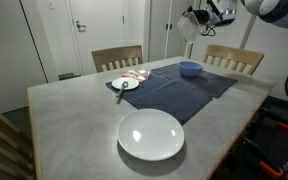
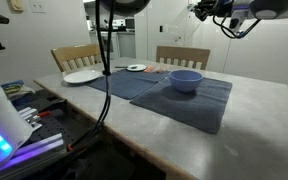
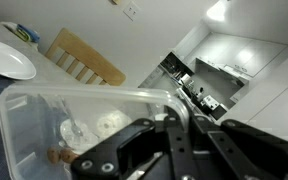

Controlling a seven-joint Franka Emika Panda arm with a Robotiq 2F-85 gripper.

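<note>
A clear, see-through plastic container (image 3: 44, 125) fills the lower left of the wrist view, its rim between the fingers of my gripper. In exterior view 1 the same container (image 1: 191, 25) hangs tilted in the air above the blue bowl (image 1: 190, 69), well apart from it. My gripper (image 1: 215, 19) is shut on it at the upper right. The bowl (image 2: 185, 80) stands upright on the dark cloth in exterior view 2; its inside is hard to see. White and brown patches show through the container's wall; whether they lie inside it I cannot tell.
Dark mats (image 1: 174, 95) cover the middle of the table. A large white plate (image 1: 151, 134) lies near the front, and a small plate (image 1: 130, 84) with a dark-handled utensil farther back. Wooden chairs (image 1: 118, 58) line the far edge. The table's left side is bare.
</note>
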